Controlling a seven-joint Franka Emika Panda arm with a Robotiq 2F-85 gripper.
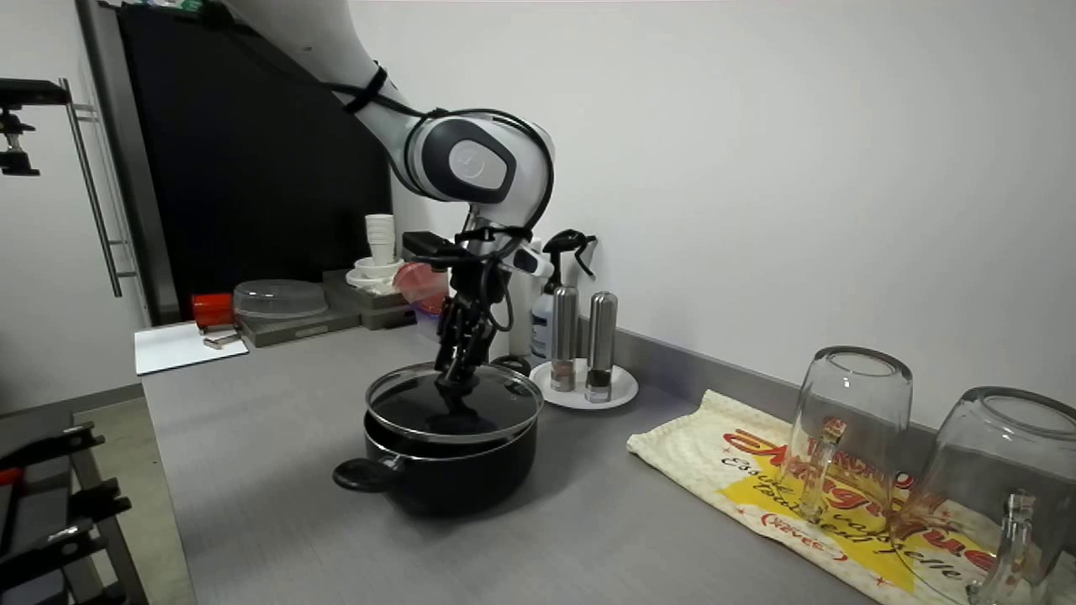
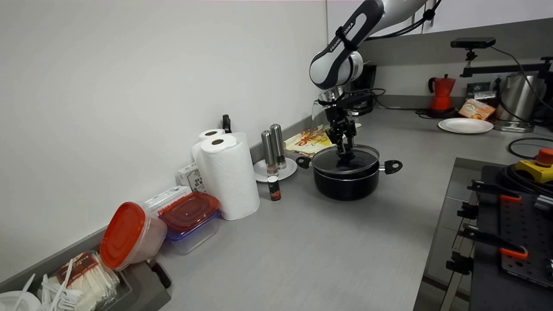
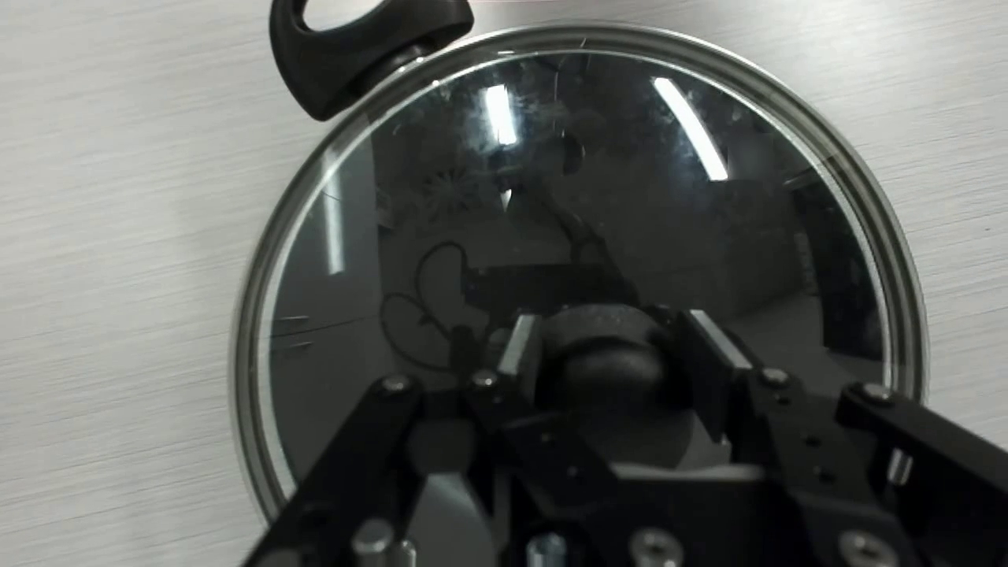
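A black pot with two side handles stands on the counter. Just over its opening is a round glass lid with a metal rim, slightly raised; in exterior view 1 a dark gap shows between rim and pot. In the wrist view the lid fills most of the picture and hides the pot body, leaving one pot handle visible at upper left. My gripper is shut on the lid's dark round knob, a finger on either side. From exterior view 2 the gripper points down at the lid's middle.
Near the wall, a white plate carries two pepper mills. A small spice jar and paper towel rolls stand farther along. Two glass mugs rest upside down on a printed cloth. The counter's front is clear.
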